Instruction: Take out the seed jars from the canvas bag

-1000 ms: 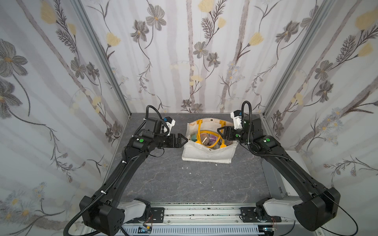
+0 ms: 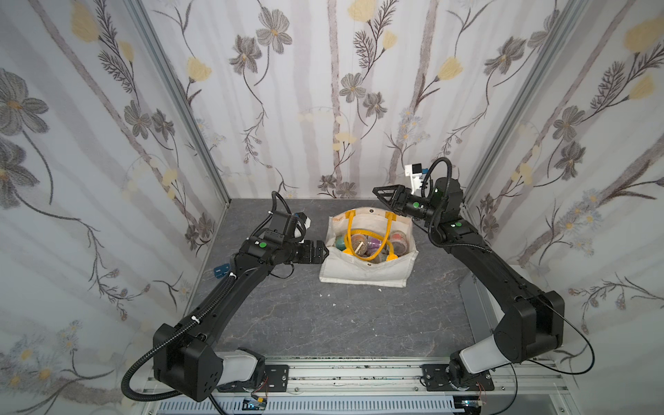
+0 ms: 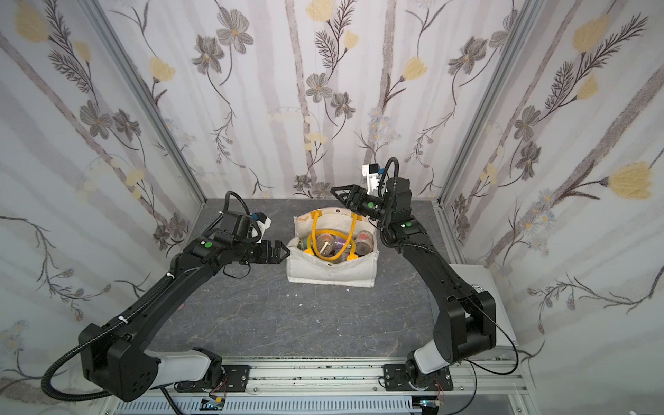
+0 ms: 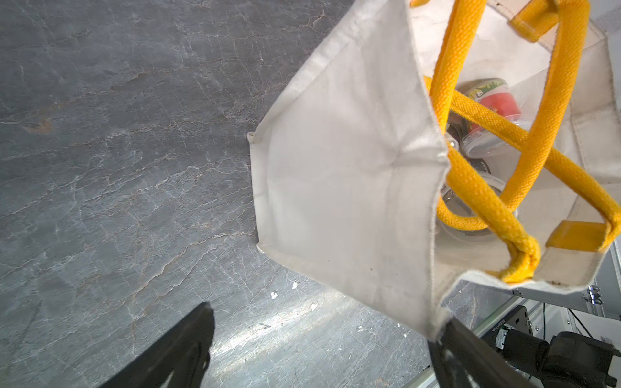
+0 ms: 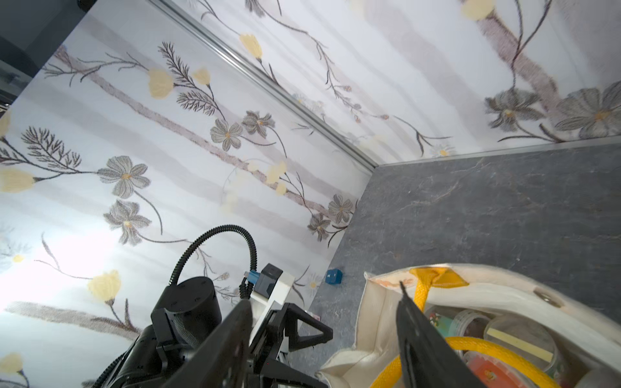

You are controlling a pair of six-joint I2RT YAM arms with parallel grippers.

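Note:
The white canvas bag (image 2: 366,271) stands mid-table with yellow handles (image 4: 537,155) lying across its opening. Inside, seed jars (image 5: 520,339) with clear walls and coloured labels show, partly hidden by the handles; one red-labelled jar (image 4: 491,103) lies tilted. My left gripper (image 2: 319,251) is open at the bag's left side, a fingertip close to the canvas wall. My right gripper (image 2: 384,195) hovers above the bag's back rim, fingers apart with nothing seen between them.
A small blue block (image 5: 333,276) lies at the table's left edge. The front of the grey table (image 2: 366,321) is clear. A grey box (image 3: 477,325) stands at the right edge. Patterned walls enclose the back and sides.
My right gripper has risen from the bag's opening to above its back rim. The left arm shifted slightly. The handles in the bag have moved a little.

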